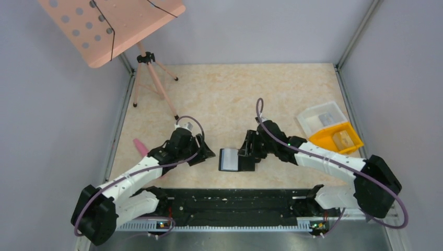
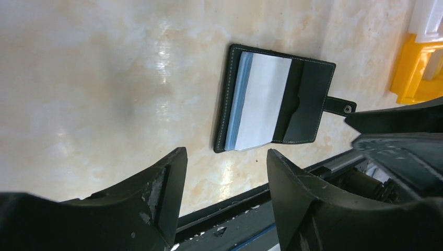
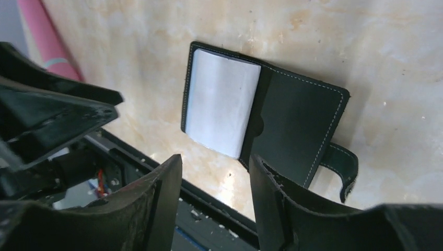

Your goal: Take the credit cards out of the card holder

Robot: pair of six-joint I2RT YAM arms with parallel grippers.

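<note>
The black card holder (image 1: 246, 164) lies spread flat on the table, with white card sleeves (image 1: 230, 159) on its left half. In the right wrist view the sleeves (image 3: 222, 102) cover that half and the bare black flap (image 3: 298, 125) has its strap (image 3: 342, 166) curling off the side. A bluish edge (image 2: 239, 102) of the sleeves shows in the left wrist view; cards inside cannot be made out. My left gripper (image 1: 205, 151) stands open to the left of the holder. Above the holder's right half is my right gripper (image 1: 245, 148), open, nothing between its fingers.
A clear bin (image 1: 313, 117) and a yellow bin (image 1: 334, 140) sit at the right, each with something inside. A pink object (image 1: 140, 147) lies left, partly behind the left arm. The tripod (image 1: 156, 83) stands back left. Table behind the holder is bare.
</note>
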